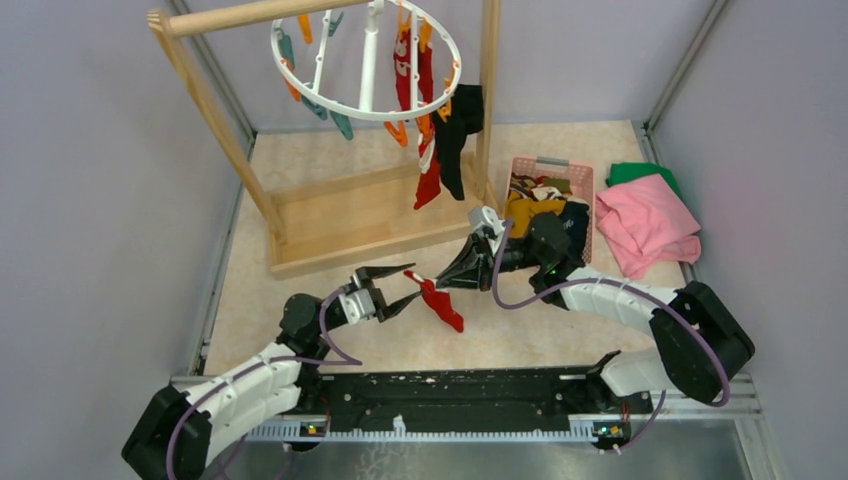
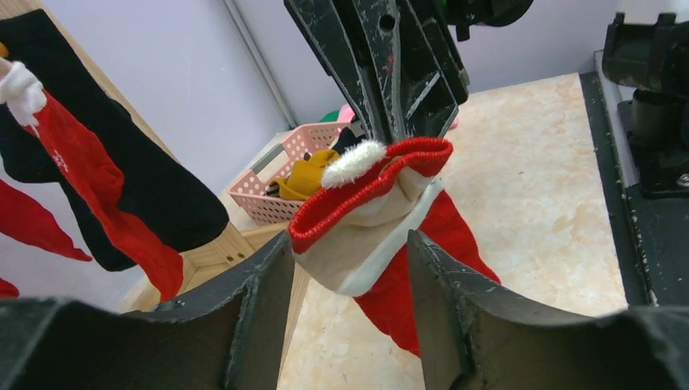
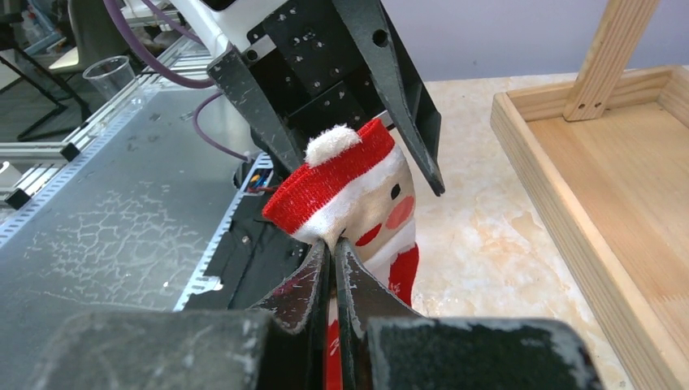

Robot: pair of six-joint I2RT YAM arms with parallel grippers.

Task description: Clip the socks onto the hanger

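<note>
A red sock point(image 1: 440, 304) with a white band and pompom hangs from my right gripper point(image 1: 442, 287), which is shut on it just below the cuff. In the right wrist view the sock point(image 3: 370, 183) shows a face pattern, and the fingers point(image 3: 305, 296) pinch its fabric. My left gripper point(image 1: 417, 279) stands part open, its fingers on either side of the sock's cuff with a gap between. The left wrist view has the cuff point(image 2: 366, 195) just beyond the left fingertips. The white round hanger point(image 1: 365, 112) carries orange and teal clips, with red and black socks point(image 1: 452, 140) on its right side.
A pink basket point(image 1: 588, 185) of mixed clothes stands at the right, beside pink cloth point(image 1: 648, 222) and green cloth point(image 1: 632, 171). The hanger's wooden frame point(image 1: 350, 259) rises at the back. Bare table lies around the grippers.
</note>
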